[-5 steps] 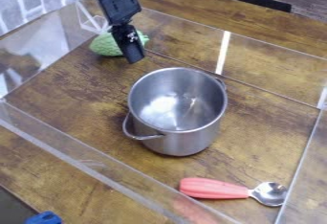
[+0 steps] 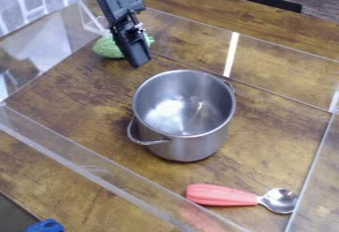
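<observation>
My gripper point(image 2: 133, 50) hangs at the upper left, over a green oval vegetable-like object point(image 2: 106, 47) lying on the wooden table. Its fingers appear shut, with nothing clearly held; the green object is partly hidden behind it. A steel pot point(image 2: 185, 132) with side handles stands empty in the middle, below and to the right of the gripper. A spoon with a pink handle point(image 2: 228, 195) lies at the bottom right.
Clear plastic walls point(image 2: 119, 178) border the wooden work area point(image 2: 66, 117). A blue object point(image 2: 44, 225) sits at the bottom left corner. The table to the right and left of the pot is mostly bare.
The gripper has shifted very slightly over the green object. The pot, spoon and green object look unmoved.
</observation>
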